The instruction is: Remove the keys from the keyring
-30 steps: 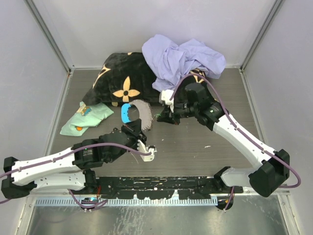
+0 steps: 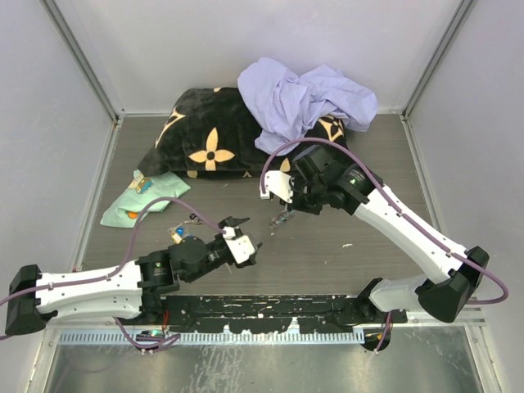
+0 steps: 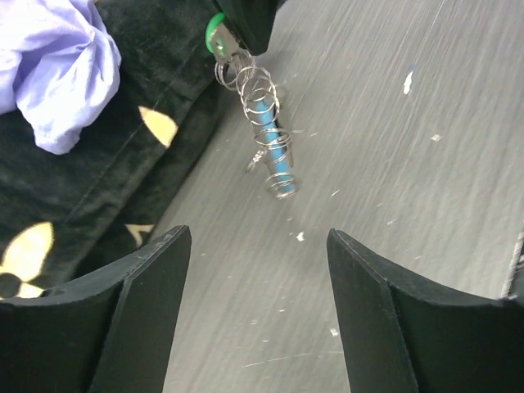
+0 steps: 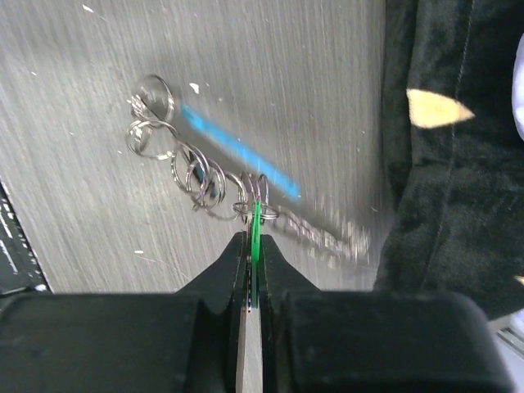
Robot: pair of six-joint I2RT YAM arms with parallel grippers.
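Observation:
From my right gripper hangs a curved grey metal piece with metal rings along its edge and a blue strip like a handle. A thin green-edged part of it is pinched between this gripper's closed fingers. In the left wrist view, the blue strip and rings dangle from the right fingertips, above the table. My left gripper is open, its fingers wide apart and empty; the rings hang clear beyond them. From above, the left gripper is left of and nearer the front than the hanging metal piece. No separate key can be made out on it.
Small items, perhaps keys, lie on the table beside the left arm. A green cloth is at the left. The black patterned cushion and lilac cloth fill the back. Front-right table is clear.
The blue strip arched out to the left between the grippers earlier; now it hangs from the right gripper alone. The left gripper has opened. The right gripper has moved slightly right and forward.

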